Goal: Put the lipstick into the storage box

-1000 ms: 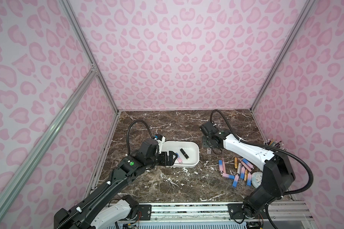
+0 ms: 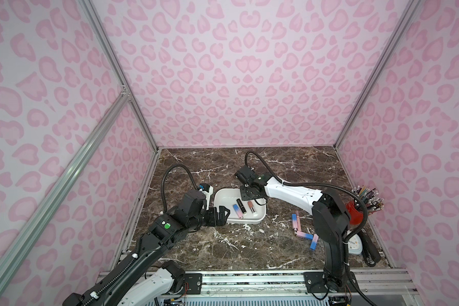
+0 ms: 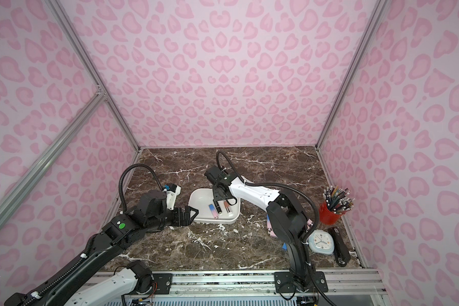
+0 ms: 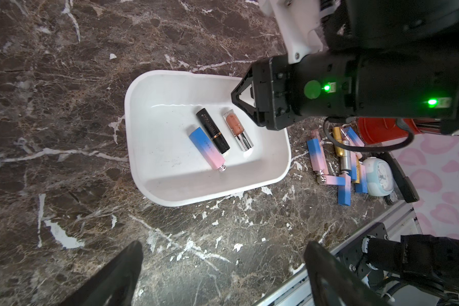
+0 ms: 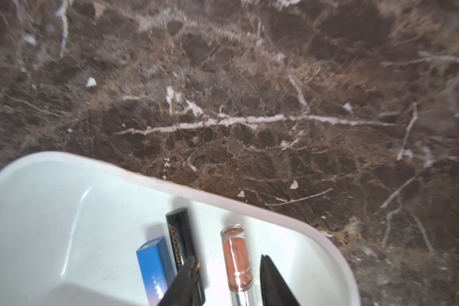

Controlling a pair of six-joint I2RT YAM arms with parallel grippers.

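The white storage box [image 4: 153,142] holds a blue-pink lipstick [image 4: 207,148], a black lipstick [image 4: 212,130] and a clear tube with coral filling [image 4: 235,127]. My right gripper is open above the box, fingertips either side of and just above the coral tube, holding nothing. My left gripper [image 2: 218,215] is open at the box's left side, with nothing between its fingers. More lipsticks [image 4: 316,158] lie in a pile right of the box.
At the right edge stand a red cup of pens [image 3: 330,215], a clock [image 3: 320,241] and a black object [image 3: 339,247]. The table behind and left of the box is clear.
My right gripper moved left from beside the box to over it; the coral tube now lies inside. My left gripper shifted slightly left and toward the front.
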